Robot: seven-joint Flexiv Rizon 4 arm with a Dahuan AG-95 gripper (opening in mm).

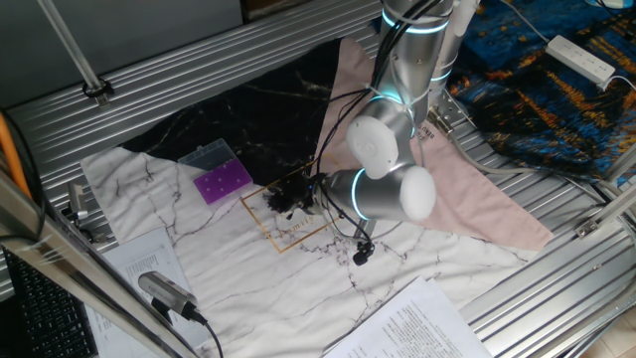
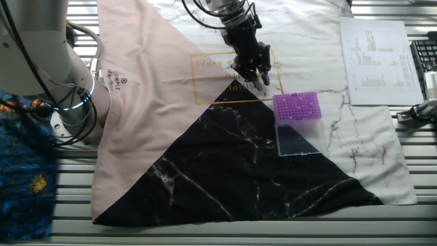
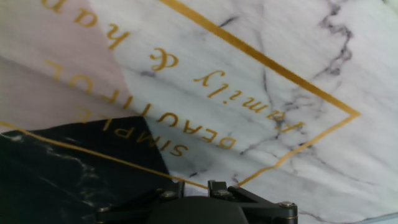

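My gripper (image 2: 261,83) hangs over the gold-framed lettering on the cloth. In the wrist view, two dark fingertips (image 3: 214,188) stand at the bottom edge with a narrow gap between them. Only pale cloth shows in that gap, and how far the fingers are apart is not clear. Beside the gripper lies a purple rack (image 2: 297,106) with rows of small holes, its clear lid (image 2: 300,139) joined along one edge. From the other side, the same purple rack (image 1: 223,182) sits left of the gripper (image 1: 276,204), apart from it.
A pink, black and white marble-print cloth (image 2: 225,164) covers the table. Printed sheets (image 1: 412,323) lie at the front, with another paper (image 2: 380,61) near a keyboard (image 2: 427,55). A metal post (image 1: 70,45) rises at the left. Most of the cloth is bare.
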